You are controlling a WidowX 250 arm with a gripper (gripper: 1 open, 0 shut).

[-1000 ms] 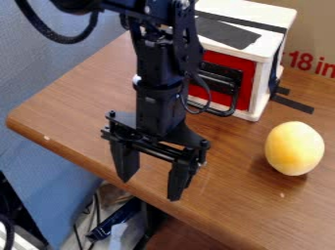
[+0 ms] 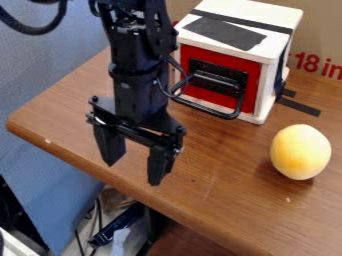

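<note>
My gripper (image 2: pixel 135 162) hangs over the left-middle of the wooden table, pointing down, its two black fingers apart with nothing seen between them. Behind it stands a white box appliance (image 2: pixel 262 24) with a dark top patch and a red front (image 2: pixel 235 101) with a dark opening, partly hidden by my arm and its cable. To the right, apart from the gripper, a pale yellow round object (image 2: pixel 301 152) rests on the table.
The wooden table (image 2: pixel 214 200) has free room in front and at the left. Its left edge drops to a floor area with cables and clutter. A cardboard box (image 2: pixel 318 50) stands at the back right.
My gripper has moved up and to the left in the view, away from the yellow object. The appliance and the yellow object have not moved.
</note>
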